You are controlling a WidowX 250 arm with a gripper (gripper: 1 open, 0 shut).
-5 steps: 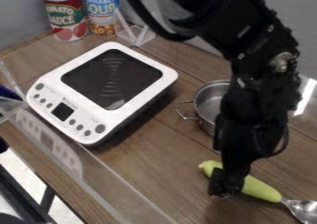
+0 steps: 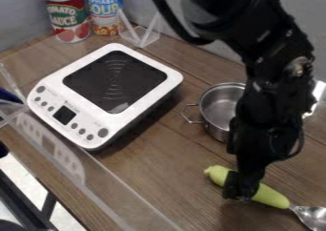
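Observation:
My black gripper [image 2: 242, 185] is lowered at the lower right, its tip over a pale green handle [image 2: 268, 196] of a spoon-like utensil whose metal end [image 2: 311, 217] reaches the right edge. The fingertips are dark and overlap, and the view does not clearly show the gap between them. A steel pot [image 2: 219, 103] stands behind the gripper, partly hidden by the arm.
A white induction cooker [image 2: 71, 115] sits at the left. Two cans, tomato sauce [image 2: 68, 13] and alphabet soup [image 2: 103, 8], stand at the back left. Bare wooden counter [image 2: 152, 178] lies in front of the cooker.
The gripper and arm have shifted slightly, with the wrist a little higher and more to the right. The utensil and other objects look unmoved.

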